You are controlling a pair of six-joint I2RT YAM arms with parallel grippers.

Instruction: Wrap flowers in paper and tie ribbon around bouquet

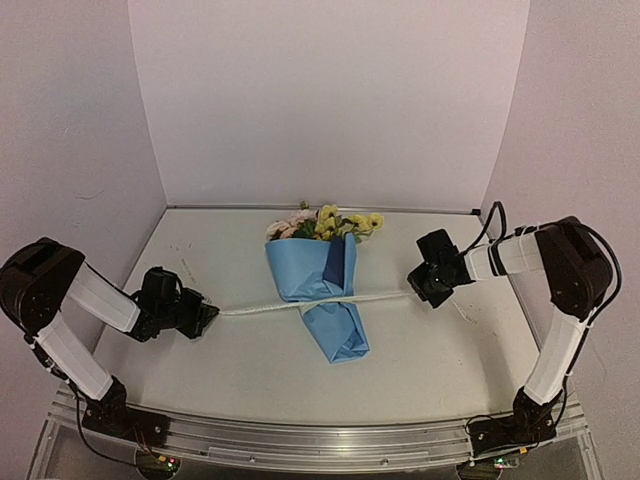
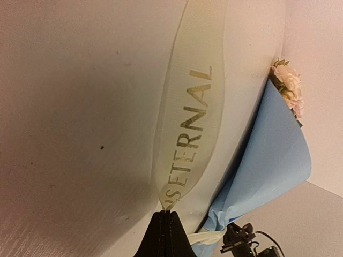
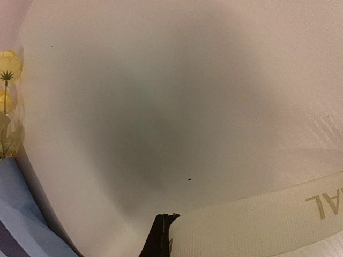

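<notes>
The bouquet lies on the table in a blue wrapper (image 1: 297, 268), yellow and pink flowers (image 1: 327, 222) showing at its far end. A cream ribbon (image 1: 262, 308) crosses the wrapper's narrowed waist and stretches nearly straight out to both sides. On the left, my gripper (image 1: 213, 313) pinches one ribbon end; in the left wrist view the lettered tail (image 2: 187, 118) runs up from the closed fingertips. On the right, my other gripper (image 1: 412, 290) is shut on the opposite end, and the lettered strip (image 3: 252, 225) leaves its fingers in the right wrist view. The crossing at the waist is too small to make out.
Bare white table (image 1: 220, 370) surrounds the bouquet on all sides. A metal rail (image 1: 320, 452) runs along the front edge, and pale walls (image 1: 330, 100) close off the back and both sides.
</notes>
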